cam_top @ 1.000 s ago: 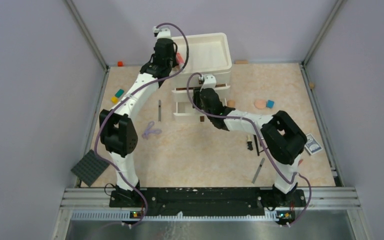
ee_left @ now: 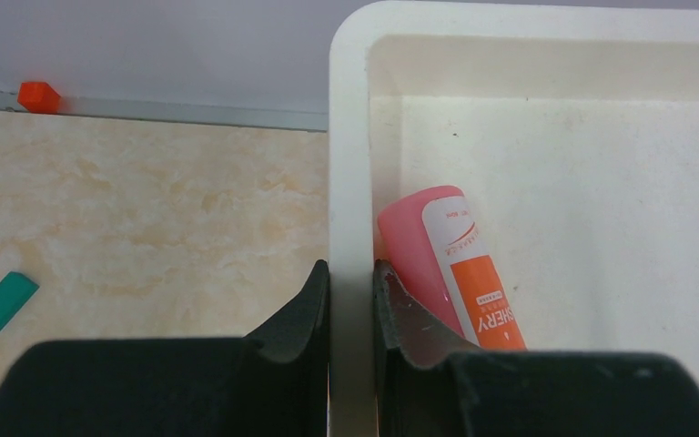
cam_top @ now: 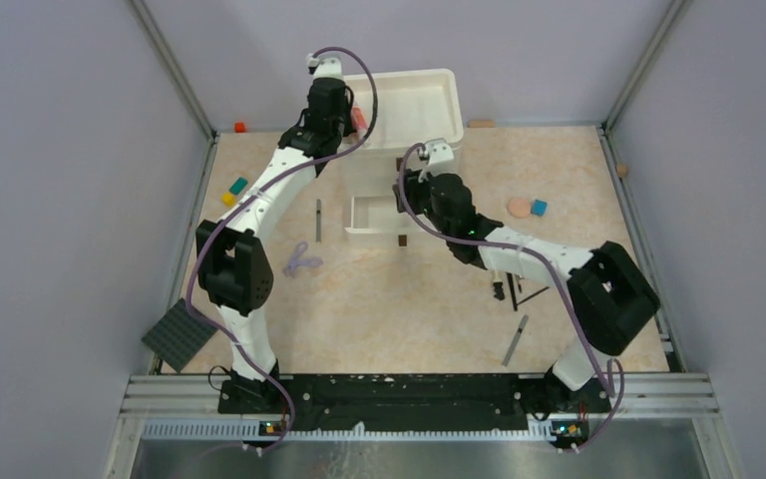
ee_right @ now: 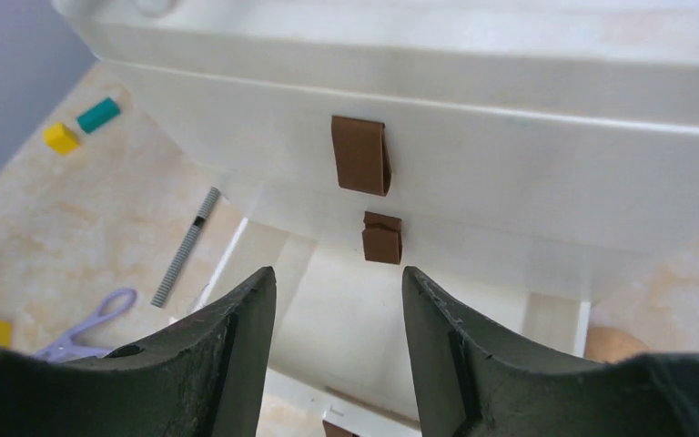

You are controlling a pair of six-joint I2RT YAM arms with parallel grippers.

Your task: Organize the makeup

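A white drawer organizer (cam_top: 404,105) stands at the back. My left gripper is shut on the rim of its top tray (ee_left: 351,109), beside a pink bottle (ee_left: 426,255) lying inside. In the right wrist view, the upper drawer front (ee_right: 510,155) with a brown tab (ee_right: 359,153) is closed; below it the lower drawer (ee_right: 373,319) is pulled out and looks empty. My right gripper hovers in front, fingers open with nothing between them.
Purple scissors (cam_top: 302,261) and blocks lie at left. A pink disc (cam_top: 519,207), blue block (cam_top: 539,208), brushes and sticks (cam_top: 514,289) lie at right. The front middle of the table is clear.
The upper drawer, partly out about a second ago, is now closed. My right gripper has moved right, away from the drawers. The left arm is still.
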